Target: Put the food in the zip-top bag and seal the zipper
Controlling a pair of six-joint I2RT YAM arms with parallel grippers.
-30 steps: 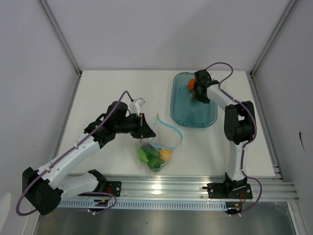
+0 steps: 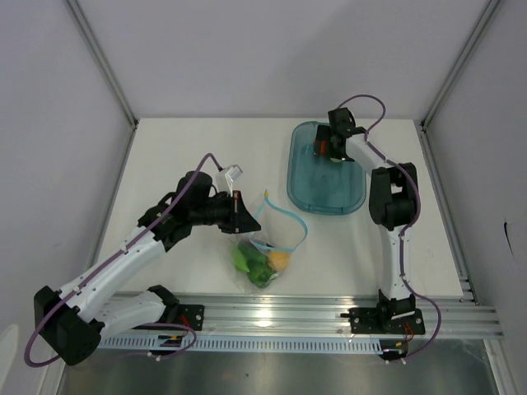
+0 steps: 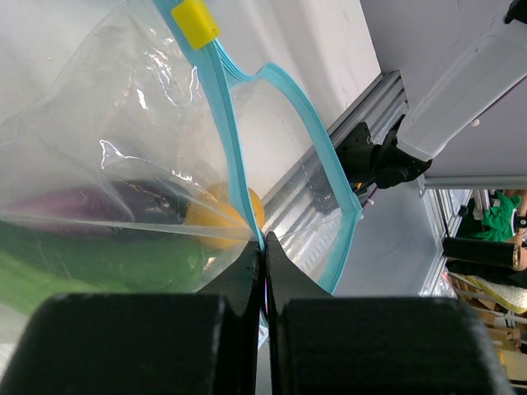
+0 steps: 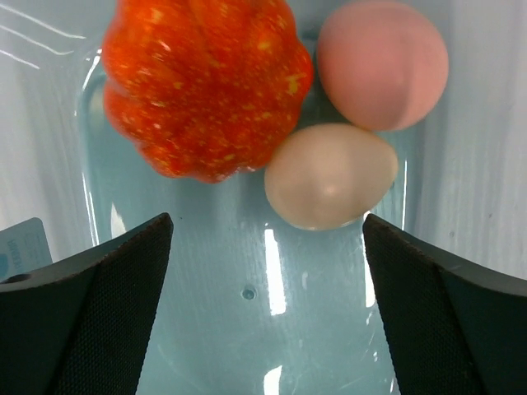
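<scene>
The clear zip top bag (image 2: 272,244) with its blue zipper rim (image 3: 233,152) stands with its mouth spread. Inside it lie green items (image 2: 257,265), a purple one (image 3: 82,206) and a round orange-yellow food (image 3: 216,216). My left gripper is shut at the bag's rim, the thin edge running between its fingertips. Over the far end of the blue tray, my right gripper is open. Ahead of its fingers are a bumpy red-orange food (image 4: 210,86), a beige egg-shaped piece (image 4: 329,174) and a pink egg-shaped piece (image 4: 383,64); nothing is held.
The blue tray (image 2: 317,202) lies at the back right, its near half bare. A yellow slider (image 3: 195,22) sits on the bag's zipper. Open white tabletop (image 2: 198,144) extends left of the tray.
My right gripper has moved toward the tray's far edge and now covers part of the red-orange food in the top view. The left arm and the bag look the same.
</scene>
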